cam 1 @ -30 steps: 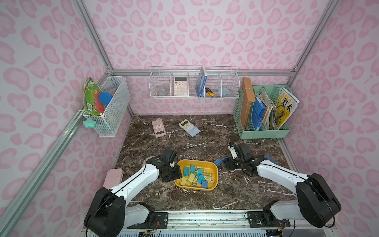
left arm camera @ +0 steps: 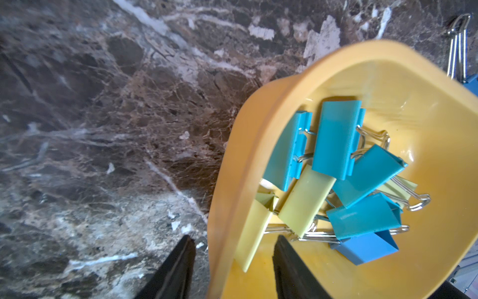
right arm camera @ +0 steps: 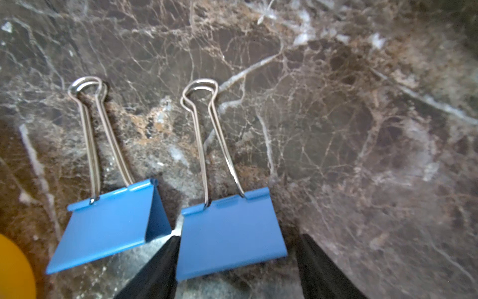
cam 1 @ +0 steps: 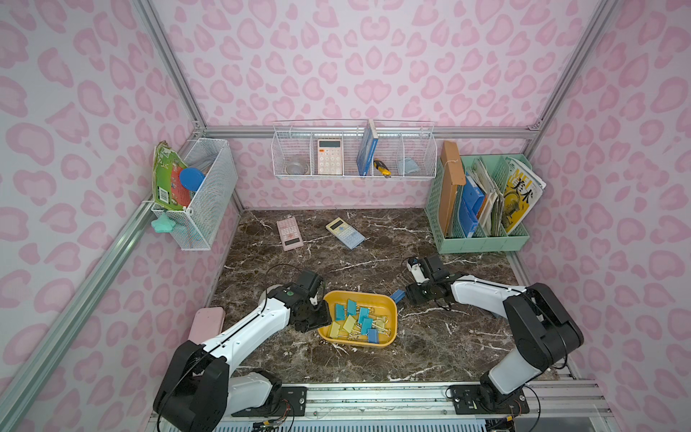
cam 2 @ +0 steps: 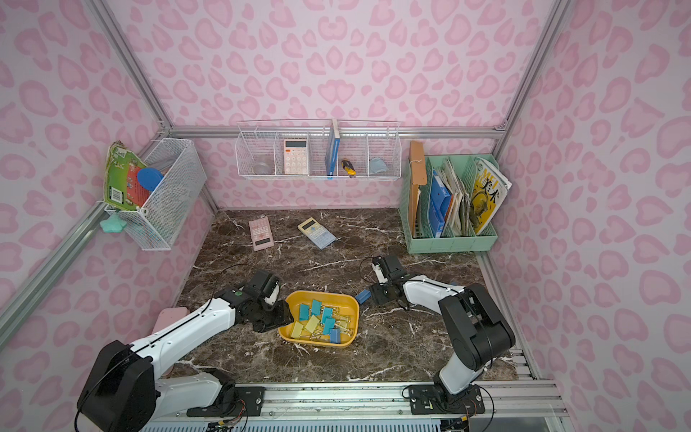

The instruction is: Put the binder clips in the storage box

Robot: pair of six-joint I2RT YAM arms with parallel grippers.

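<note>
The yellow storage box (cam 1: 391, 324) stands at the front middle, holding several teal, pale yellow and blue clips. My left gripper is open over its left wall, one finger on either side. Two blue binder clips lie on the table just right of the box: one (right arm camera: 107, 224) nearer the box, one (right arm camera: 229, 234) beside it. My right gripper is open low at the second clip, a finger at each side of its blue body.
Two calculators (cam 1: 290, 234) (cam 1: 344, 232) lie at the back. A green file holder (cam 1: 475, 244) stands back right, wire baskets (cam 1: 291, 170) hang on the walls. The middle table is clear.
My right gripper has moved slightly left, toward the blue clips beside the box. The left arm and the box look unchanged.
</note>
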